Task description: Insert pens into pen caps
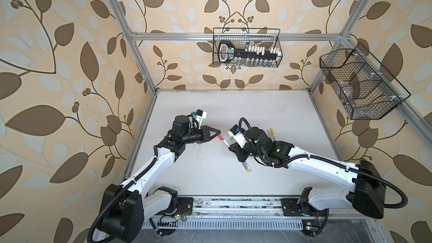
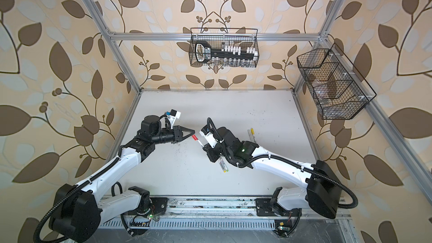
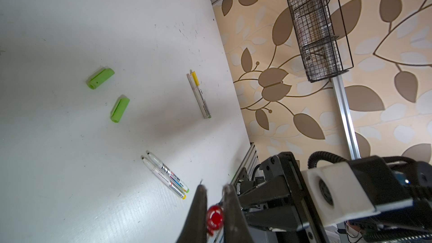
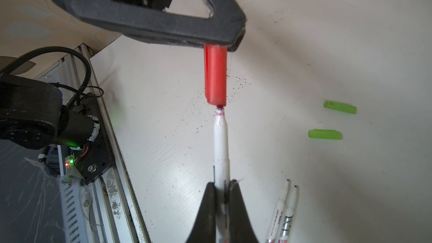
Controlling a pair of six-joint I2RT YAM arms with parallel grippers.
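A red cap (image 4: pixel 217 75) hangs mouth-down in the right wrist view, with my left gripper shut on it. Directly below it stands a white pen (image 4: pixel 221 153), nib up, with my right gripper shut around its barrel. The nib sits at the cap's mouth; whether its very end is inside cannot be told, and the pen's white shoulder is outside the cap. Two green caps (image 3: pixel 100 78) lie loose on the table. Two white pens (image 3: pixel 164 175) lie side by side nearer the front, and another pair of pens (image 3: pixel 199 94) rests further right.
Both arms meet above the middle of the white table (image 1: pixel 189 171). Wire baskets, one on the back frame (image 1: pixel 246 49) and one on the right (image 1: pixel 360 85), are well above the surface. The table's back stretch is clear.
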